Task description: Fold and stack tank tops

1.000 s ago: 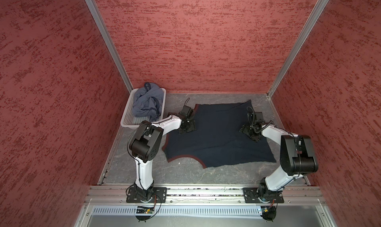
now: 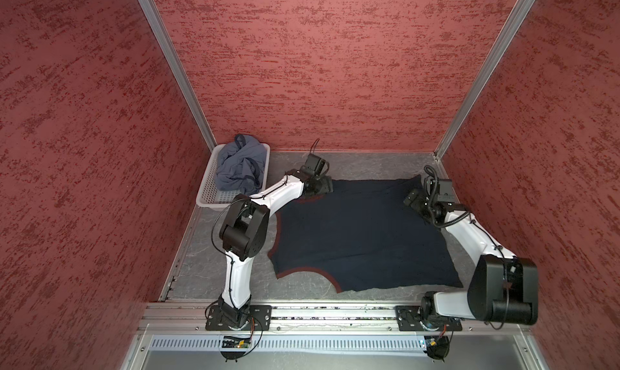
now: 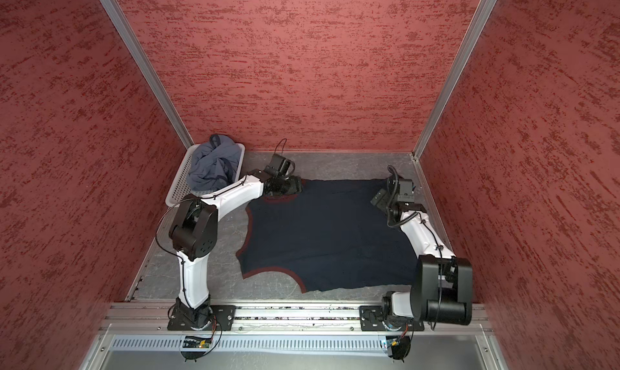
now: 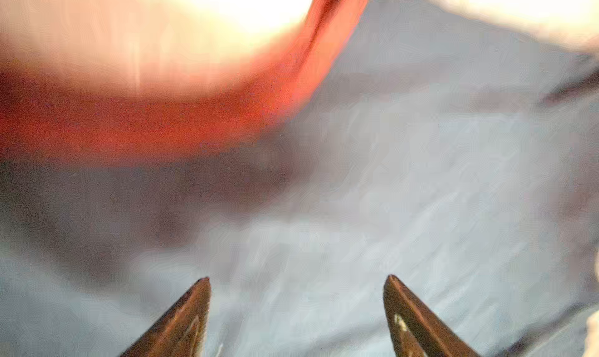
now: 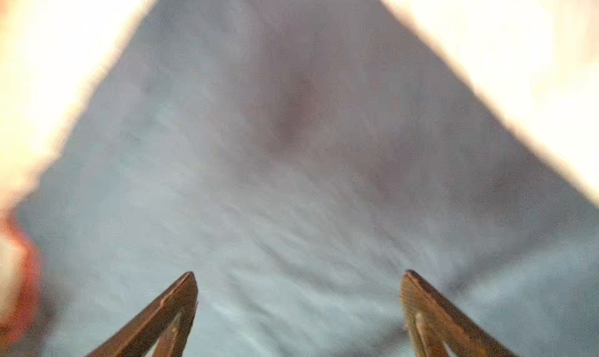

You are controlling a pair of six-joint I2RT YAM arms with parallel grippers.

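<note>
A dark navy tank top (image 2: 361, 234) with reddish-brown trim lies spread flat on the grey table, its neck end to the left and its hem to the right. Over its far armhole edge hovers my left gripper (image 2: 328, 185), open; in the left wrist view, its parted fingertips (image 4: 201, 294) have only navy cloth beneath them, with the curved red trim (image 4: 187, 129) ahead. My right gripper (image 2: 411, 197) is above the far hem corner, also open. The right wrist view shows its fingers (image 5: 181, 294) wide apart over the cloth, nothing between. The arms hide the far shoulder and part of the hem.
A white perforated basket (image 2: 208, 192) holding a crumpled grey-blue garment (image 2: 242, 166) stands at the back left, close to the left arm. Bare table (image 2: 368, 165) runs along the back wall, with another narrow strip in front of the shirt.
The tank top has shifted toward the front of the table and slightly right. Both grippers have since moved toward its far edge, the left one also to the right.
</note>
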